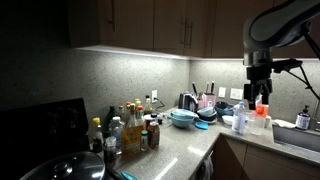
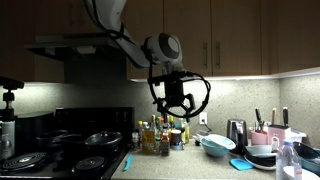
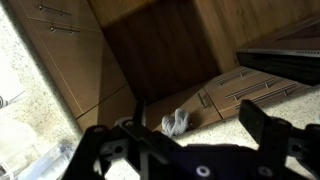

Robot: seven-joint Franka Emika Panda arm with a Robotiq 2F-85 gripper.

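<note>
My gripper (image 1: pixel 257 98) hangs in the air at the right of exterior view 1, in front of the sink-side counter. In exterior view 2 the gripper (image 2: pixel 175 110) appears high in front of the bottles (image 2: pixel 160 137), well nearer the camera than they are. Seen from the wrist, the gripper has its dark fingers wide apart, open, with nothing held. Beyond the gap, a grey-white cloth (image 3: pixel 175 123) hangs by the wooden drawer fronts, far below. A clear plastic bottle (image 1: pixel 239 118) and a red-and-clear jug (image 1: pixel 261 105) stand near the counter corner, the jug partly behind the arm.
Several sauce bottles (image 1: pixel 132 130) crowd the left counter beside a lidded pot (image 2: pixel 104 140) on the stove. Blue bowls (image 1: pixel 183 117), a toaster (image 2: pixel 237 132) and a knife block (image 2: pixel 278 134) line the back. The wooden floor (image 3: pixel 165 45) below is clear.
</note>
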